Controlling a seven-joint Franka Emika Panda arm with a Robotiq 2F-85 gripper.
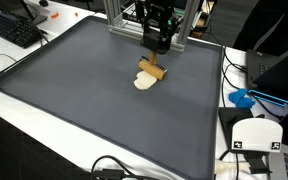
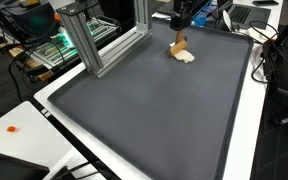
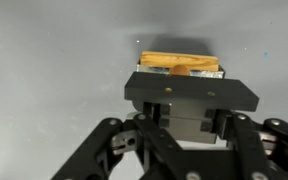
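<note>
My gripper [image 1: 154,51] is shut on the upright handle of a wooden tool [image 1: 152,69], a short tan bar or roller. In exterior view 1 a flat, cream-coloured piece [image 1: 144,80] lies on the dark table, just left of and in front of the tool. Exterior view 2 shows the tool [image 2: 179,46] low over or against the cream piece [image 2: 185,55]; whether they touch is unclear. From the wrist, the wooden bar [image 3: 179,60] shows beyond a black crosspiece, with the round end of the handle between. The crosspiece hides the fingertips and the cream piece.
Apart from the cream piece, the grey table [image 1: 94,95] is clear around the tool. A metal frame [image 2: 124,48] stands along one edge. Blue cloth [image 1: 242,98] and a white device [image 1: 256,135] lie off the right side, a keyboard [image 1: 12,28] off the far left.
</note>
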